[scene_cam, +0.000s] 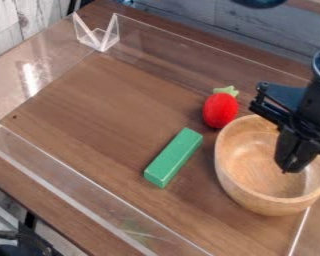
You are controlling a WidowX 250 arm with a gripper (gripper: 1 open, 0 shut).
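My black gripper (pixel 291 160) hangs at the right, over the back of a wooden bowl (pixel 266 195), shut with nothing seen between its fingers. The bowl's inside looks empty where visible; part of it is hidden behind the gripper. A red strawberry (pixel 220 110) with a green top lies just behind the bowl, to the left of the gripper. A green block (pixel 174 158) lies on the wooden table (pixel 96 120), left of the bowl.
Clear plastic rails (pixel 109 195) run along the table's edges, with a small clear bracket (pixel 99 35) at the back left. The table's left is free. A pale wooden wall stands behind.
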